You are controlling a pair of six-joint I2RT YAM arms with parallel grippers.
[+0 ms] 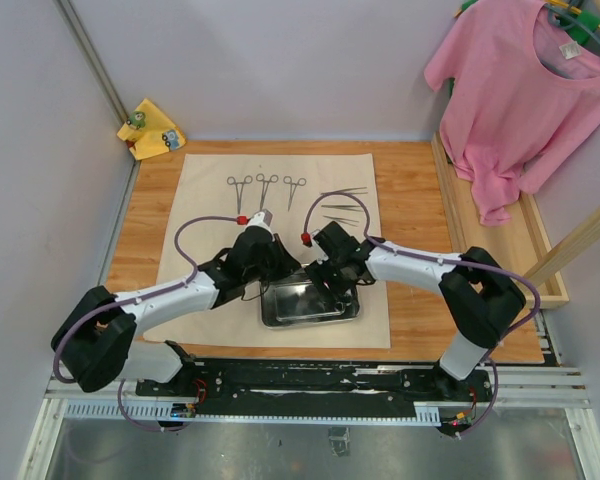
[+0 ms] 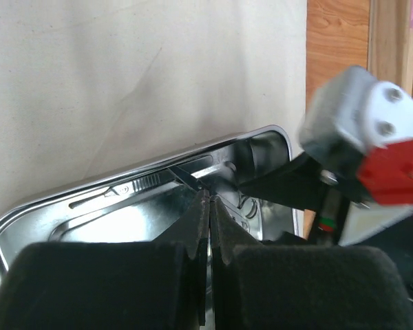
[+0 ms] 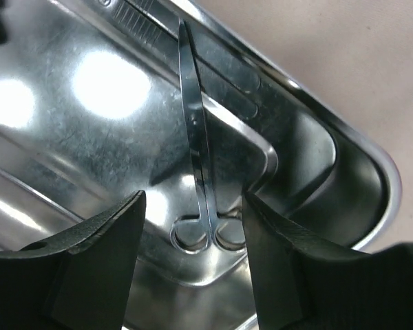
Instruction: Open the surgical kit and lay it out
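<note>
The metal tray (image 1: 310,321) lies on the cream cloth below both grippers. Slim silver scissors (image 3: 198,155) lie slantwise in it, blades toward the far wall and finger loops toward a corner. In the left wrist view, my left gripper is shut with nothing between its fingers; the scissor blade (image 2: 184,178) shows outside the tips. My right gripper stands open over the scissors, its fingers on either side of the loops in view; no contact shows. A flat handled tool with fine ridges (image 2: 146,181) lies along the tray's far wall, partly crossed by the blades.
Clamps (image 1: 267,181) lie in a row at the back of the cloth (image 1: 205,200). Several tweezers (image 1: 342,207) lie to their right. Both arms crowd together over the tray. The cloth's left side is clear. A pink shirt (image 1: 530,90) hangs at the back right.
</note>
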